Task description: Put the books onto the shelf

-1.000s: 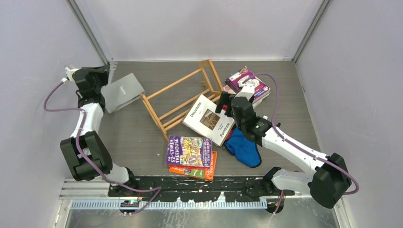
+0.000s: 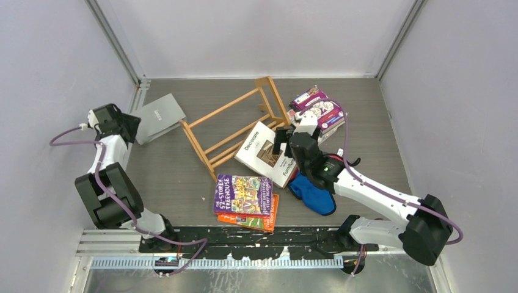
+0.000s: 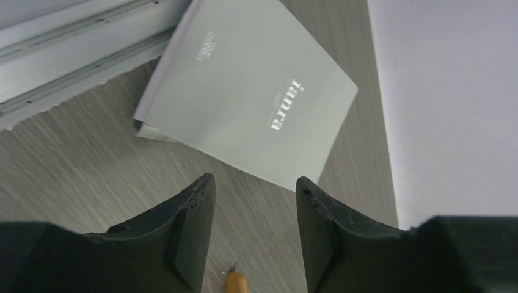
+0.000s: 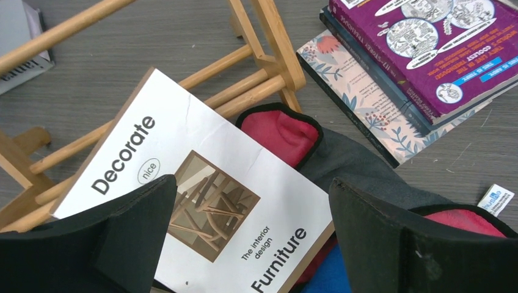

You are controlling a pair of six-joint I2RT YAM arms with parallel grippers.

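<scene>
My left gripper stands open above the floor by a grey file (image 3: 250, 97) at the left, with nothing between its fingers. My right gripper is open over the white Decorate book (image 4: 122, 177), which lies against a wooden rack (image 2: 226, 104). A purple treehouse book (image 2: 243, 195) lies on an orange book (image 2: 269, 220) at the front middle. At the back right a purple book (image 4: 440, 55) rests on a dark book and a floral book (image 4: 366, 97).
A blue and red fabric pouch (image 2: 314, 195) lies under and beside the Decorate book. Walls bound the floor. Bare floor shows between the grey file and the front books, and at the right.
My left arm has moved toward the front, its gripper now lower in the top view. My right gripper has shifted slightly left and toward the front. The books are unmoved.
</scene>
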